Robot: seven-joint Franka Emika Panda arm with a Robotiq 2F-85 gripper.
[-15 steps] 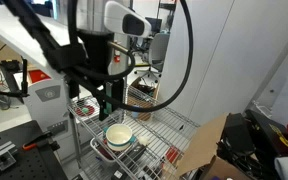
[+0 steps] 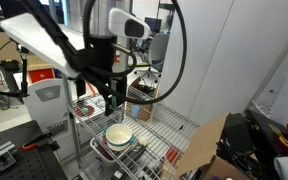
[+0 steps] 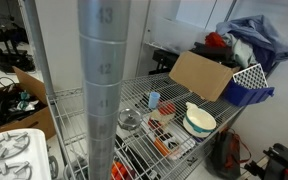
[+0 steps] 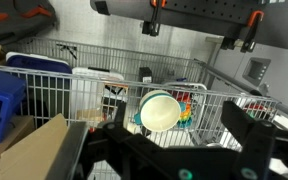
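My gripper is open, its dark fingers standing apart at the bottom of the wrist view with nothing held between them. Past the fingers, a pale cream bowl (image 4: 161, 112) with a teal rim sits on the wire rack; it seems to be stacked with another. In the first exterior view the bowl (image 2: 119, 134) rests below my gripper (image 2: 111, 100), with a clear gap between them. The second exterior view shows the bowl (image 3: 198, 121) near the rack's front edge, but the arm is not visible there.
A tilted cardboard flap (image 3: 201, 75) rises beside the bowl. Also on the rack are a metal bowl (image 3: 129, 118), a small blue item (image 3: 153, 100) and several reddish things. A blue crate (image 3: 247, 88) with cloth stands beyond. Parts of the wire rack (image 2: 159, 118) are bare.
The bowl and the other things on the rack stay put.
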